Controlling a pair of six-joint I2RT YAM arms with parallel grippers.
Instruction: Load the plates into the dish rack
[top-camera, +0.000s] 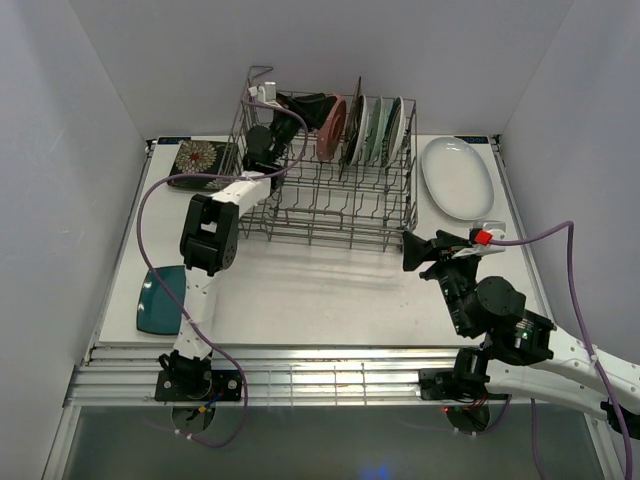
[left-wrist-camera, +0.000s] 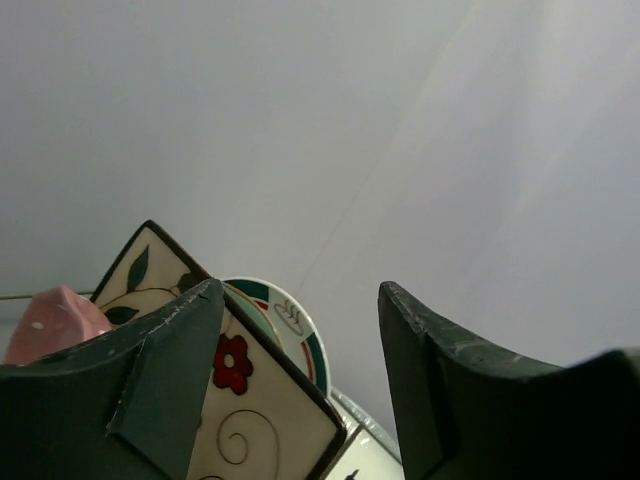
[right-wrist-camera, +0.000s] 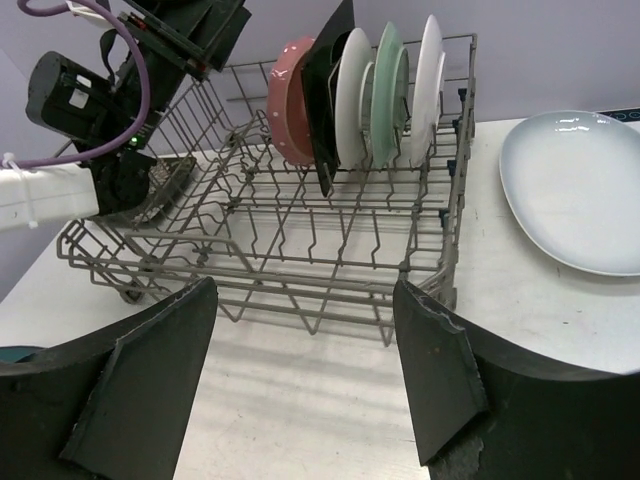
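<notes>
The dish rack (top-camera: 330, 215) holds a pink plate (top-camera: 330, 125), a dark square patterned plate (right-wrist-camera: 322, 110), white plates (right-wrist-camera: 350, 100) and a green plate (right-wrist-camera: 385, 95), standing on edge at its back right. My left gripper (top-camera: 308, 110) is over the rack beside the pink plate, fingers apart; in the left wrist view nothing is between them, the square plate (left-wrist-camera: 260, 410) and pink plate (left-wrist-camera: 55, 325) beyond. My right gripper (top-camera: 428, 250) stands open at the rack's front right corner, nothing between its fingers.
A white oval plate (top-camera: 457, 178) lies right of the rack. A patterned square plate (top-camera: 198, 160) lies at back left, a teal plate (top-camera: 158, 305) at front left. The counter in front of the rack is clear.
</notes>
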